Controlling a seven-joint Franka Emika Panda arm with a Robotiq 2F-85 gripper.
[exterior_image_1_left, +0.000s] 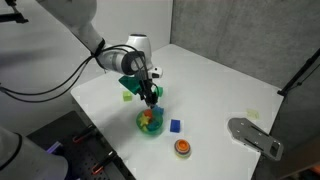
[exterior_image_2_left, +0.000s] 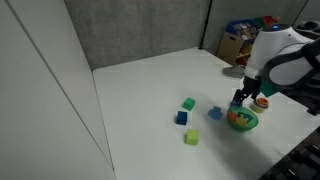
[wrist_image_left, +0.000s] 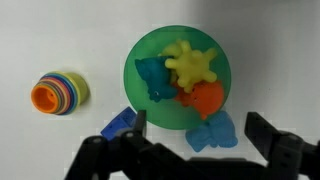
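My gripper is open, with nothing held between its fingers. It hangs above the far edge of a round green bowl (wrist_image_left: 165, 112). Inside the bowl lie a yellow toy (wrist_image_left: 195, 65), a dark blue toy (wrist_image_left: 155, 78) and an orange toy (wrist_image_left: 207, 98), the orange one close to the rim. Just outside the rim a light blue toy (wrist_image_left: 213, 133) rests on the table, partly below my open fingers in the wrist view. In exterior view 2 the gripper (exterior_image_2_left: 238, 103) partly covers the bowl's back side.
A blue block (wrist_image_left: 118, 123) and a nest of stacking cups (wrist_image_left: 58, 93) lie beside the bowl. Green (exterior_image_2_left: 188, 103), dark blue (exterior_image_2_left: 181, 117) and yellow-green (exterior_image_2_left: 192, 137) blocks are scattered on the table. A grey metal tray (exterior_image_1_left: 255, 137) lies farther off; the table between is clear.
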